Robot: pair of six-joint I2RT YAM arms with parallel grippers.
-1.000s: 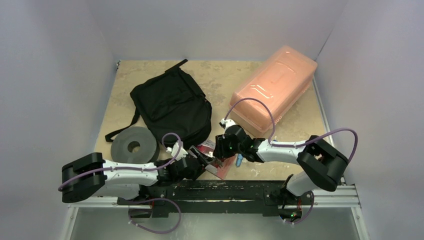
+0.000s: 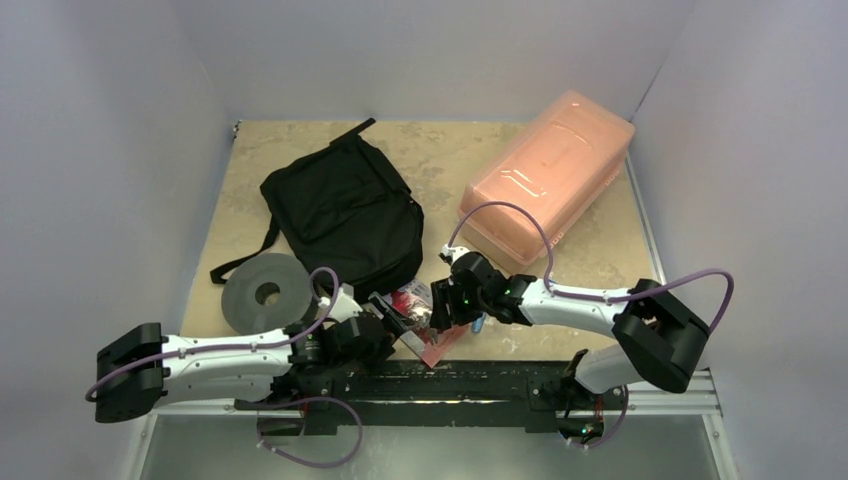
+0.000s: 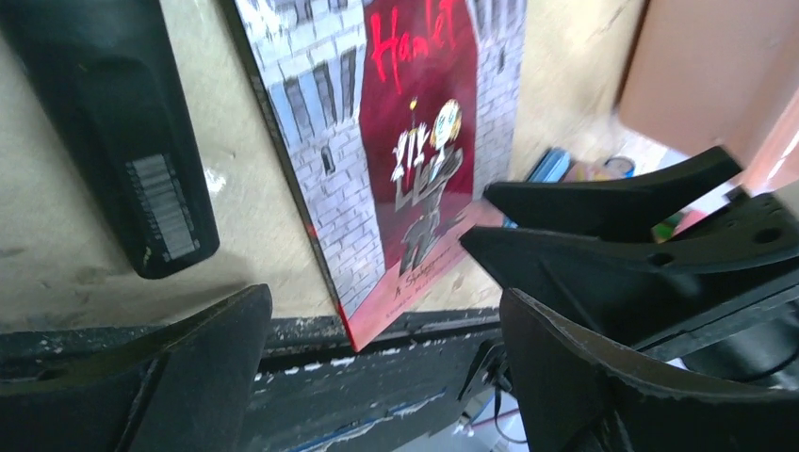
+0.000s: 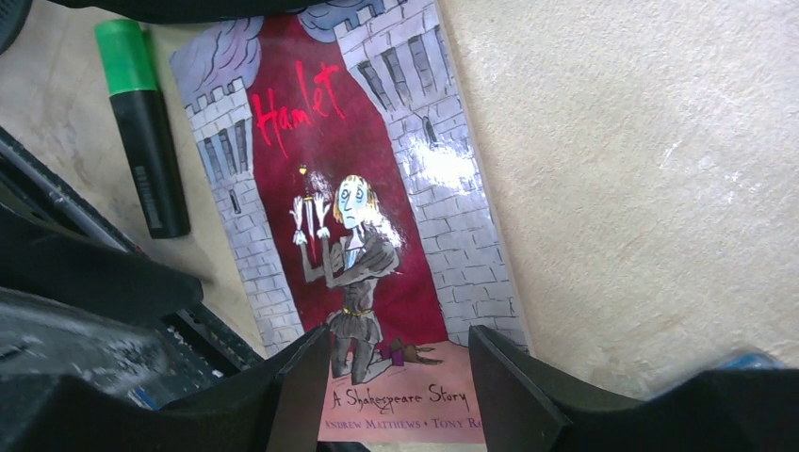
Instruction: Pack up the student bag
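Note:
A Hamlet book lies flat, face up, near the table's front edge. The black bag rests just behind it, at the back left. My left gripper is open over the book's left side; its fingers frame the lower corner without gripping it. From the right, my right gripper stands part open above the lower end of the cover, with its fingers apart and nothing seen held. A black marker with a green cap lies left of the book. Both arms hide much of the book in the top view.
A grey disc lies beside the left arm. At the back right sits a translucent orange box. A small blue item lies right of the book, close to the right gripper. Bare table shows between bag and box.
Over the last second the left arm has drawn back to the left, and the book's lower corner has shifted slightly left. Lately the right gripper has moved a little right.

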